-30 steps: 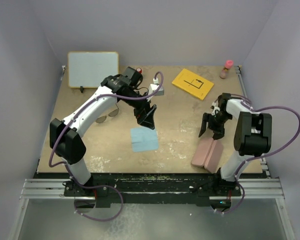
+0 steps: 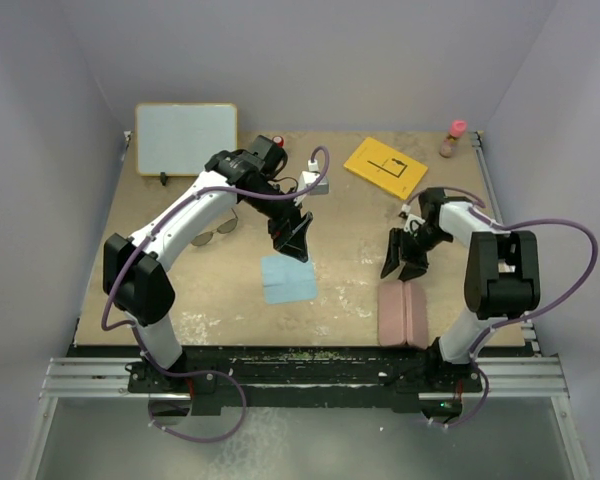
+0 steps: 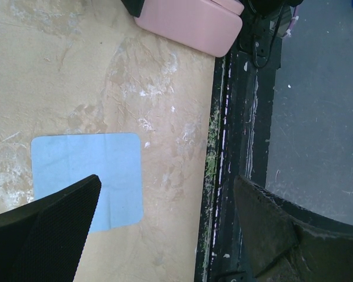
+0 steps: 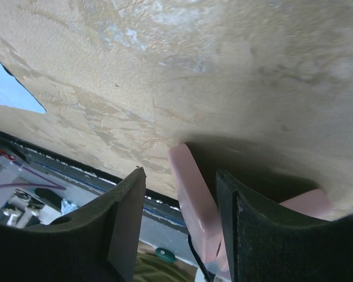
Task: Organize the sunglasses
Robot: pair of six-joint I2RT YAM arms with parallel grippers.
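Dark sunglasses [image 2: 215, 231] lie on the left of the table, under my left arm. The pink glasses case [image 2: 392, 315] sits at the front right, its two long parts side by side. At its back end is my right gripper [image 2: 400, 274]. In the right wrist view, one pink part of the case [image 4: 194, 197] stands between the fingers, close to the right one, with a gap at the left one. A blue cloth [image 2: 288, 279] lies flat at the front middle. Over its back edge, my left gripper is open and empty.
A white board [image 2: 186, 139] lies at the back left, and a yellow sheet [image 2: 385, 167] at the back. A pink-capped bottle [image 2: 452, 138] stands in the back right corner. Bare table separates the cloth from the case.
The case has turned from a slant to nearly square with the table's front edge. My right gripper has shifted left with its back end. The left arm has barely moved.
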